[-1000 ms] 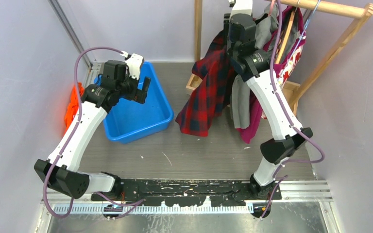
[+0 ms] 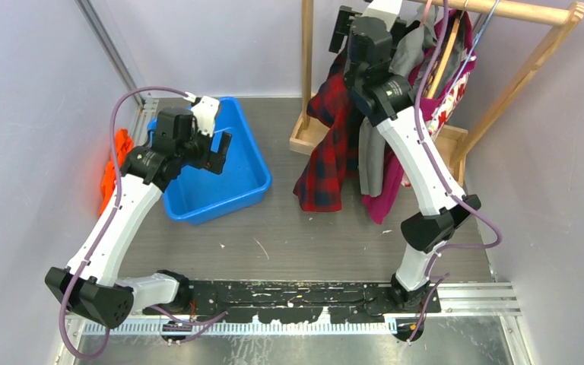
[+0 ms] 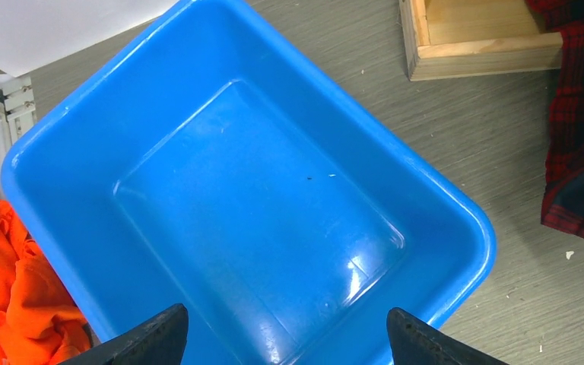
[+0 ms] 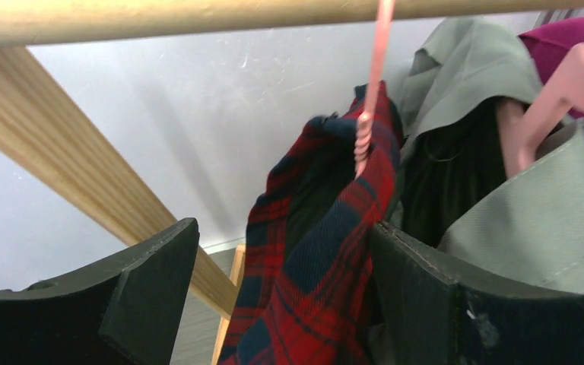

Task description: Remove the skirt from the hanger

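Observation:
The red and dark plaid skirt (image 2: pixel 340 137) hangs from the rack with its lower end spread near the floor. In the right wrist view, its top (image 4: pixel 347 205) is still on a pink hanger (image 4: pixel 379 61) whose twisted hook runs up to the rail. My right gripper stands open close to the skirt's top; the cloth shows between the fingers and passes by the right one, and I cannot tell if it touches. Over the blue bin (image 3: pixel 258 205), my left gripper (image 2: pixel 220 152) is open and empty.
A wooden rail (image 2: pixel 521 11) carries grey (image 4: pixel 525 220) and magenta garments right beside the skirt. The rack's wooden post (image 2: pixel 307 61) stands left of it. Orange cloth (image 2: pixel 114 171) lies left of the bin. Bare floor separates bin and rack.
My right arm is slightly further left than a second ago, with its fingers wider now. The skirt's lower end shifted right. The left arm moved slightly left.

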